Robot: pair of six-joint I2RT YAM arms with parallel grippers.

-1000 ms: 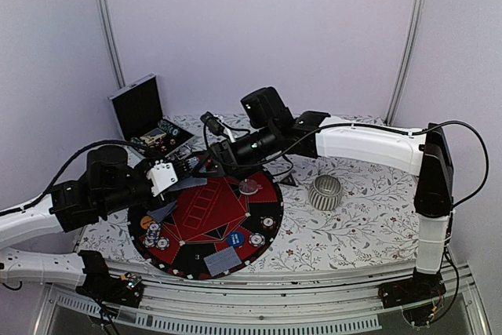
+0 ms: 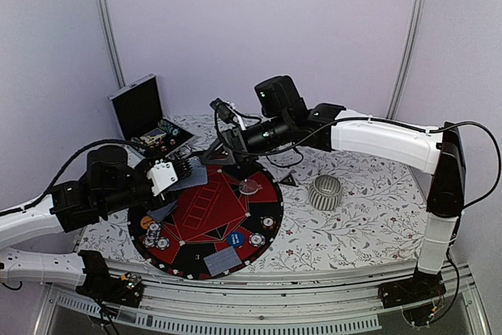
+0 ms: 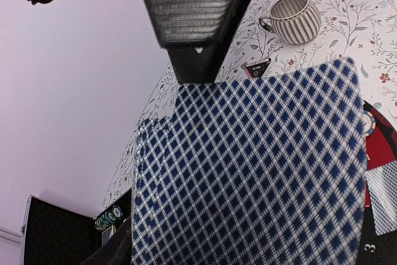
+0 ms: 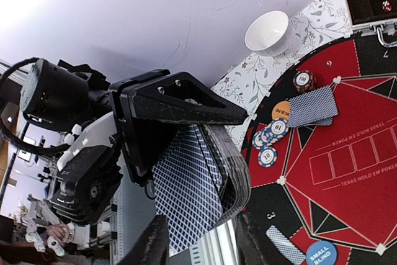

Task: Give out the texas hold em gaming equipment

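My left gripper (image 2: 185,169) is shut on a stack of blue-and-white checked cards (image 3: 254,166), held up above the left back part of the round poker mat (image 2: 205,217). In the right wrist view that stack (image 4: 186,184) hangs tilted under the left gripper's long black finger (image 4: 198,108). Close by, up and to the right in the top view, is my right gripper (image 2: 213,154). Its blurred fingertips (image 4: 155,240) stand apart, and no card shows clearly between them. Checked cards lie on the mat at its front (image 2: 223,261) and left (image 4: 313,105).
An open case (image 2: 149,119) with chips stands at the back left. Chips and a blue small blind disc (image 2: 235,238) lie on the mat. A ribbed mug (image 2: 325,192) stands to the right, with clear table around it. A white bowl (image 4: 270,32) shows in the right wrist view.
My right gripper has moved slightly to the right and up in the top view, away from the left one. More of the held cards now shows. The left arm has stayed put.
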